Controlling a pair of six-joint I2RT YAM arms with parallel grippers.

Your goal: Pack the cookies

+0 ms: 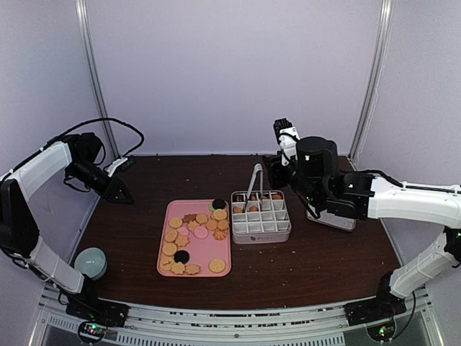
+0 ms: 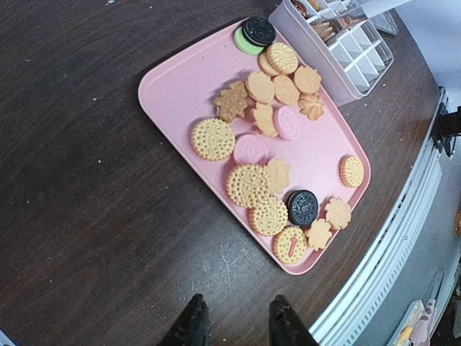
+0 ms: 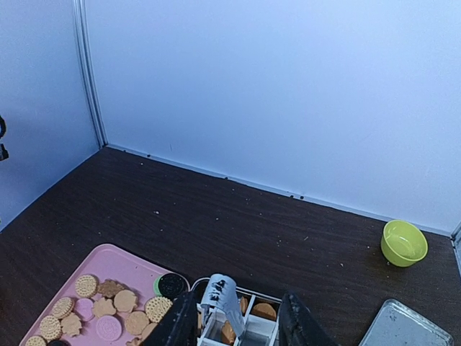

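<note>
A pink tray holds assorted cookies: beige, pink, green and black. To its right stands a white compartment box with several cookies in some cells and a handle-like piece standing up from it. My right gripper is over the box, fingers apart, with that piece between or behind them; I cannot tell whether they touch it. My left gripper hangs over bare table left of the tray, fingers open with nothing between them.
A green bowl is at the back right, hidden in the top view by my right arm, near a metal tray. A pale bowl sits at front left. The back left of the table is clear.
</note>
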